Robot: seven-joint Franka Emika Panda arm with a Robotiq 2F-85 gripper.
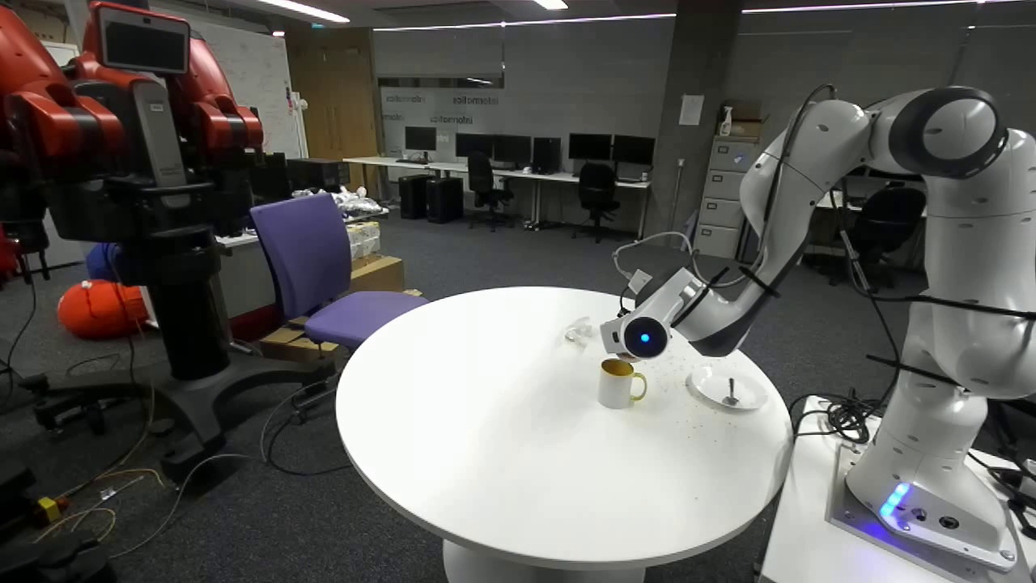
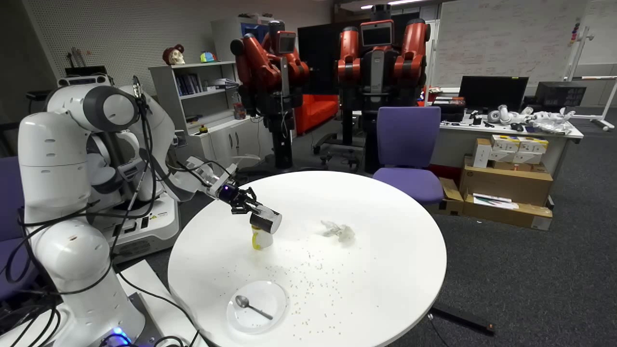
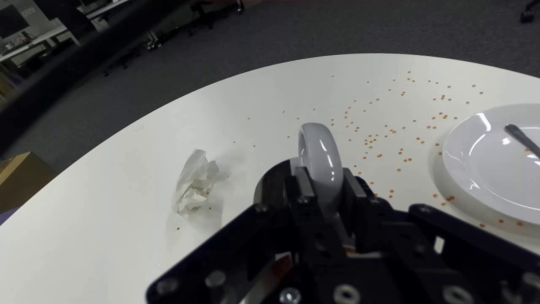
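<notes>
My gripper is shut on the white handle (image 3: 324, 152) of a dark mug. In exterior view 2 that dark mug (image 2: 266, 220) hangs tilted from the gripper (image 2: 252, 205), its pale end facing right and down. Right beside it, partly hidden behind it in that view, a white mug with a yellow handle (image 2: 261, 239) stands upright on the table. Exterior view 1 shows this white mug (image 1: 616, 385) with a yellow inside, just in front of and below the wrist; the held mug is mostly hidden there. Whether the two mugs touch I cannot tell.
A white plate (image 2: 272, 289) with a metal spoon (image 2: 252, 306) lies near the table's robot side. Crumpled paper (image 3: 195, 182) rests on the white round table (image 1: 466, 418). Small orange bits are scattered around the plate. Much of the table is clear.
</notes>
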